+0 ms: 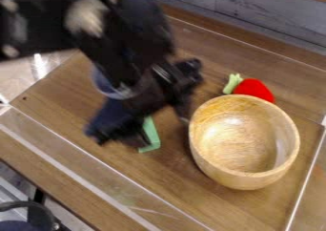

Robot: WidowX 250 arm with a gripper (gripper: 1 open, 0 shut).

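Observation:
My gripper point(140, 115), dark and motion-blurred, hangs over the left-middle of the wooden table point(76, 158); whether it is open or shut is unclear. A green block point(149, 136) lies beneath it, mostly hidden. Just right of it stands a wooden bowl point(249, 154), empty. A red object with a green top point(254, 90) lies behind the bowl. Something pale blue, partly hidden, shows behind the gripper on the left.
A grey plank wall runs along the back. Bare table lies at the front left and front middle. The table's left edge drops away at the lower left.

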